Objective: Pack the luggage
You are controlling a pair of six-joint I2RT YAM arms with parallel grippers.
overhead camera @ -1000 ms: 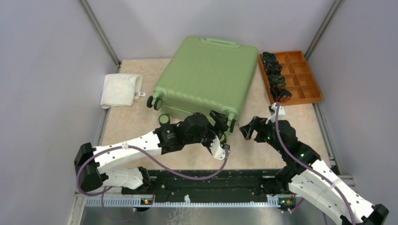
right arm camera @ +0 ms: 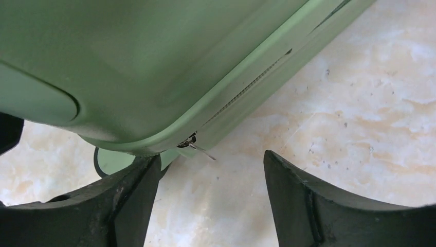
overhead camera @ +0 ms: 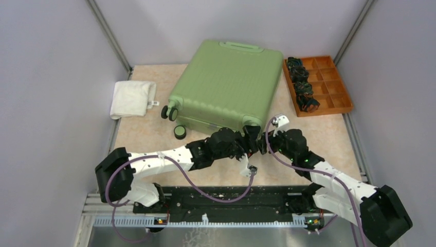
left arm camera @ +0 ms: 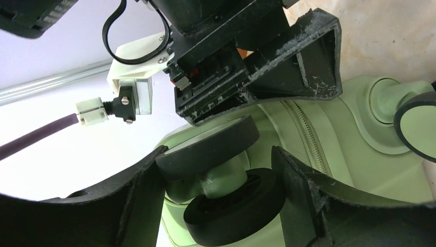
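Observation:
A closed green suitcase (overhead camera: 223, 85) lies flat on the table, wheels toward me. In the left wrist view my left gripper is part open around a double caster wheel (left arm camera: 231, 203) at its near right corner, a finger at each side; whether both grip it is unclear. My right gripper is open at the suitcase's right edge near that corner, with a zipper pull (right arm camera: 187, 141) and table showing beyond its fingers.
A folded white towel (overhead camera: 131, 98) lies at the left. A wooden compartment tray (overhead camera: 331, 87) with several dark bundles stands at the back right. The table's front right is mostly clear.
My right gripper has moved left and up to the suitcase's corner. The left gripper has shifted slightly right at the caster wheel. The suitcase looks unmoved.

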